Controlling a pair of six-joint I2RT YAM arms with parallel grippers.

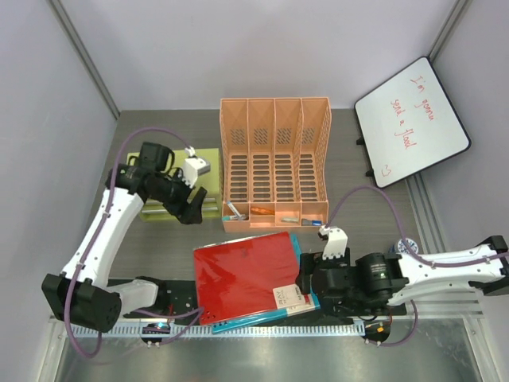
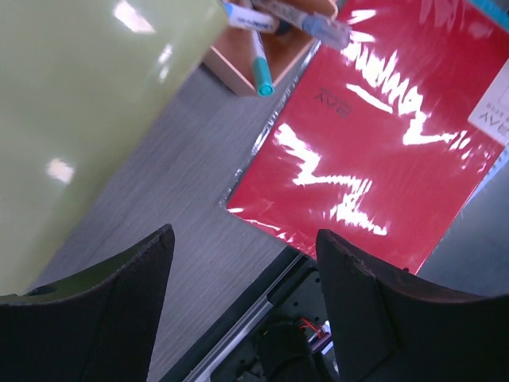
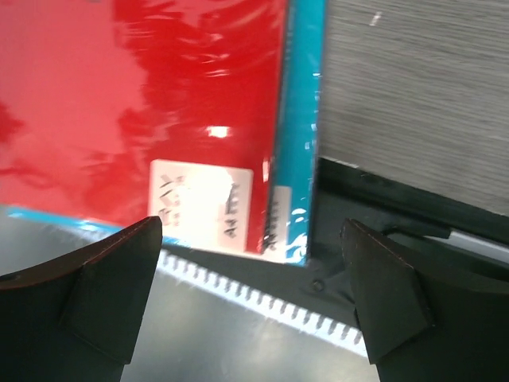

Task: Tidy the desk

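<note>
A red A4 plastic folder (image 1: 238, 274) lies at the front middle over a blue folder (image 3: 302, 103), whose edges show at right and bottom. My left gripper (image 1: 193, 209) hangs by the green drawer unit (image 1: 187, 159), above the gap before the folders, open with nothing between its fingers. My right gripper (image 1: 308, 277) is at the folders' right side, open; in the right wrist view it hovers over their lower right corner. The orange organizer (image 1: 274, 143) stands behind the folders with pens and markers (image 2: 261, 72) in its front compartment.
A whiteboard (image 1: 412, 119) with red writing leans at the back right. A round tin (image 1: 394, 248) sits at the right, partly behind the right arm. A dark strip and white spiral edge run along the table's front. Bare desk shows between organizer and whiteboard.
</note>
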